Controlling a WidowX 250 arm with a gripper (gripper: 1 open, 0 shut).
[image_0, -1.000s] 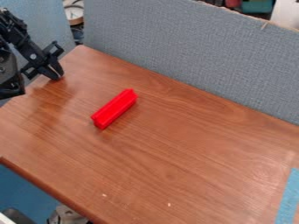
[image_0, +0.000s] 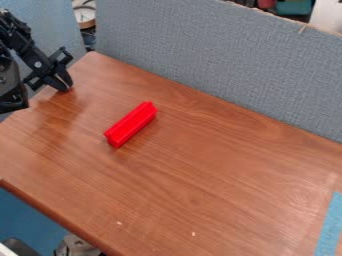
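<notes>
A red oblong block (image_0: 131, 124) lies diagonally on the wooden table, a little left of centre. The black robot arm with its gripper (image_0: 56, 78) is at the upper left of the view, over the table's left edge and apart from the block. The fingers are dark and small, so whether they are open or shut is hard to tell.
Grey padded panels (image_0: 214, 60) border the back and left of the table. A light blue strip (image_0: 326, 225) lies at the right edge. Most of the tabletop is clear. The front left edge drops off to a blue surface.
</notes>
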